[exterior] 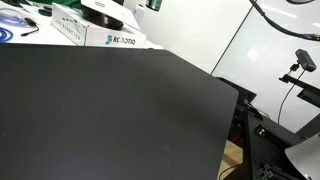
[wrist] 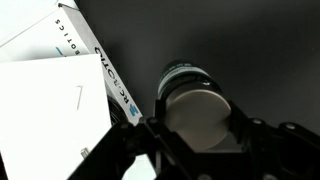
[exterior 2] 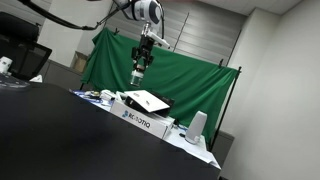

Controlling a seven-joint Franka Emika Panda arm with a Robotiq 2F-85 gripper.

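Note:
High over the table in exterior view 2, my gripper [exterior 2: 141,56] points down, shut on a small can-like object [exterior 2: 137,77]. From the wrist view, this can [wrist: 197,115] shows a round, brownish end between the dark fingers, with a pale and green band on its side. Only a green bit of the can [exterior: 154,4] appears at the top edge of exterior view 1; the gripper is out of that view. The can hangs clear of the dark tabletop [exterior: 110,110].
A white Robotiq box [exterior: 95,32] stands at the table's back edge, with a white lidded thing [exterior 2: 150,101] on top. Blue cables [exterior: 10,22] lie at the back left. Most of the dark table is bare. Black equipment [exterior: 265,150] flanks the right side.

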